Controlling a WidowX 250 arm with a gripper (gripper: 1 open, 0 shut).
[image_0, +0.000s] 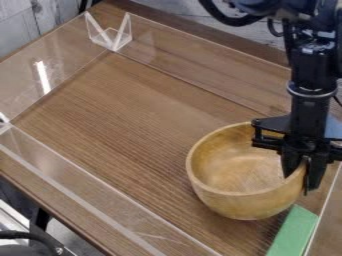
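A wooden bowl (230, 172) sits at the lower right of the camera view. My gripper (302, 156), black, at the end of the arm coming down from the top right, is shut on the bowl's right rim. The bowl's inside is empty; its rim under the fingers is partly hidden.
A green board (291, 238) lies at the bottom right edge, just below the bowl. A clear plastic holder (110, 32) stands at the top left. The wooden table (107, 120) is bare across its middle and left.
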